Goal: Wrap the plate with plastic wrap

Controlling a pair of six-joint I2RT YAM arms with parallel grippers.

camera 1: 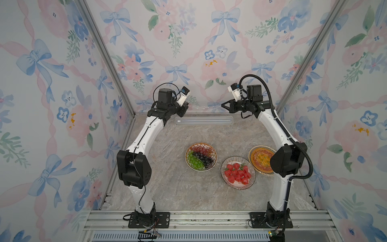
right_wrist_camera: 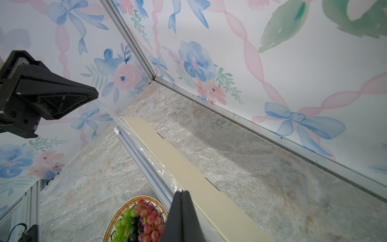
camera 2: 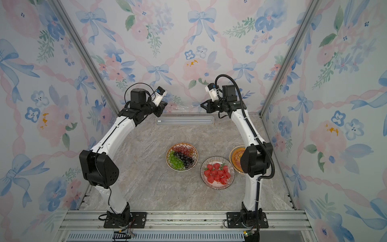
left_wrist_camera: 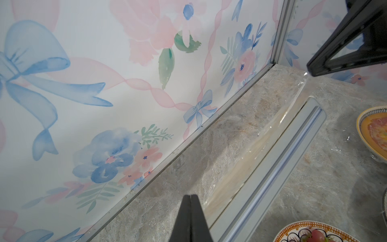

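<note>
A clear sheet of plastic wrap (camera 2: 183,107) stretches between my two grippers. My left gripper is shut on one end of it, and my right gripper is shut on the other. Below the sheet, the long pale wrap dispenser (camera 1: 204,120) lies crosswise near the back wall, with film running up from it in the left wrist view. I cannot tell whether it touches the table. In front of it are a plate of grapes (camera 1: 200,156), a plate of red fruit (camera 1: 237,173) and a pizza plate (camera 1: 261,159).
Shiny glints like clear film (left_wrist_camera: 336,148) show on the table by the pizza plate. The right arm (camera 2: 257,158) hides part of that plate from above. The marble table's front left (camera 1: 173,185) is clear. A patterned wall (camera 1: 205,72) stands close behind the grippers.
</note>
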